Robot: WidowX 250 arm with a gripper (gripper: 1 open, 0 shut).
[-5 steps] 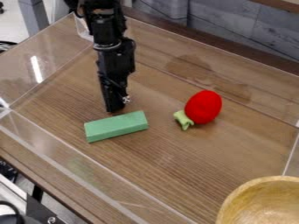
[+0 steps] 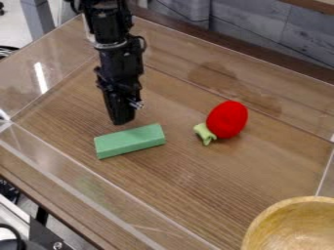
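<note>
The black robot gripper (image 2: 121, 115) hangs over the wooden table left of centre, its tip just behind a green rectangular block (image 2: 129, 141). It looks shut, with nothing visible between its fingers. To the right, a red rounded object (image 2: 229, 117) lies against a small light-green piece (image 2: 205, 133).
A large yellow bowl (image 2: 294, 230) is cut off at the bottom right. The wooden table (image 2: 183, 195) is clear in front and behind. A grey edge runs along the back right, and the table's left edge shows at the lower left.
The gripper has shifted slightly left over the last second, staying behind the green block. The objects on the table have not visibly moved.
</note>
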